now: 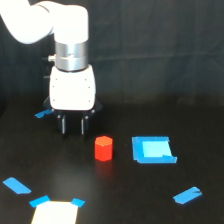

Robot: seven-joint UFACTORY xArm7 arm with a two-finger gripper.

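A small red block with a hexagonal outline rests on the black table near the middle of the view. To its upper left, my gripper points downward. Its two dark fingers stand apart, with nothing visible between them, and do not touch the block. Right of the block is a square outlined in blue tape, with a pale blue patch inside it.
Blue tape strips lie at the left and lower right. A pale sheet, blue tape at its corners, is at the bottom edge. Bare table surrounds the block.
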